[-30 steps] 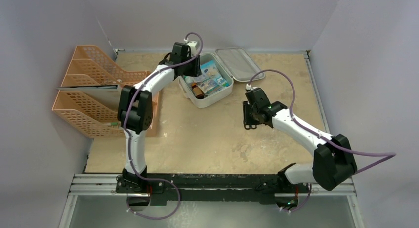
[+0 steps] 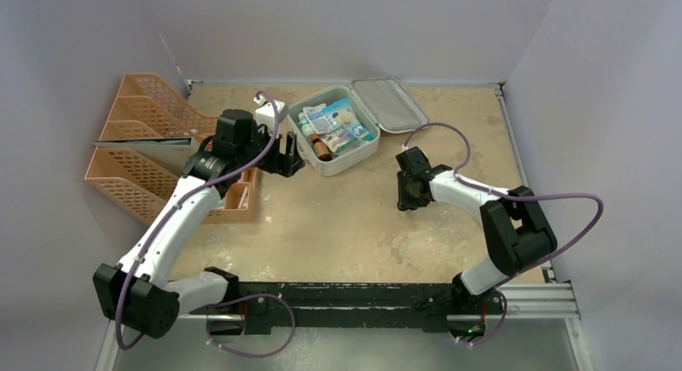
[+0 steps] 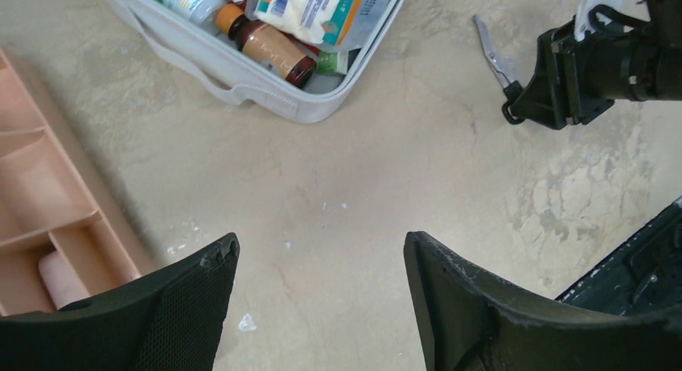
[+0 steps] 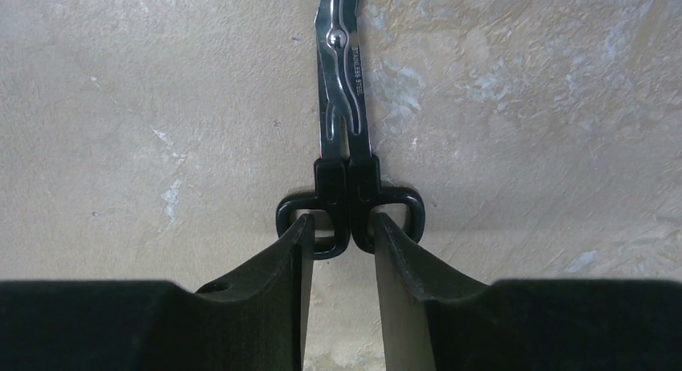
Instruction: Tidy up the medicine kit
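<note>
A pair of scissors (image 4: 344, 105) with black handles lies on the table in the right wrist view. My right gripper is partly open over the handles, one fingertip at each handle loop and a gap between them; whether they touch the handles I cannot tell. In the top view that gripper hides the scissors. My left gripper (image 2: 291, 160) is wide open and empty, near the left side of the white medicine box (image 2: 347, 163). Inside the box show a brown bottle (image 3: 277, 52), a white bottle with a teal cap (image 3: 190, 2) and several packets (image 3: 310, 10).
The box's grey lid (image 2: 392, 104) lies flipped back on the right. An orange organizer (image 2: 256, 195) with several compartments stands at the left, partly under my left arm. The table's front middle is clear.
My left gripper has come away from over the box, left and toward the front. The right arm has lowered its gripper toward the scissors, whose handle loops showed more clearly before.
</note>
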